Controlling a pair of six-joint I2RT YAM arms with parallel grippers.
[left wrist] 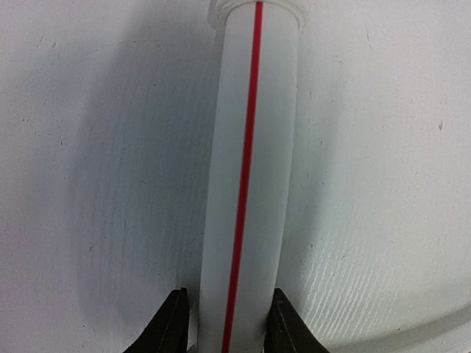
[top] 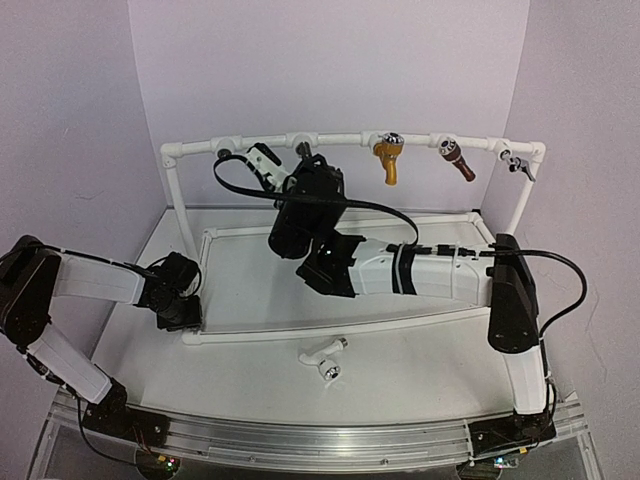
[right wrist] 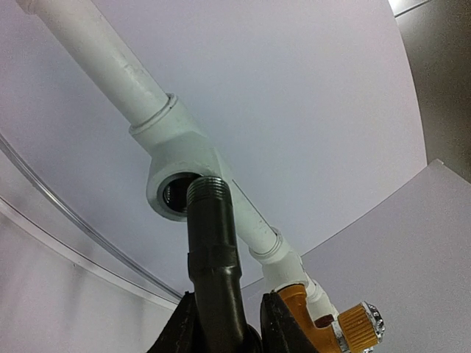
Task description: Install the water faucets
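Note:
In the right wrist view, a black faucet (right wrist: 213, 257) stands between the fingers of my right gripper, which is shut on it. Its threaded end overlaps the lower right of the dark opening in a white tee (right wrist: 180, 154); whether it touches or has entered cannot be told. From above, the faucet's end meets that second tee (top: 302, 138) from the left. A white faucet (top: 322, 360) lies on the floor panel in front. My left gripper has its fingers on both sides of a red-striped white pipe (left wrist: 246, 176); whether they clamp it is unclear.
An orange faucet (top: 388, 155), a brown one (top: 457, 160) and a silver one (top: 517, 165) hang from the upper rail's right part. The leftmost tee (top: 226, 145) bears no faucet. A black cable (top: 350, 202) loops around my right wrist.

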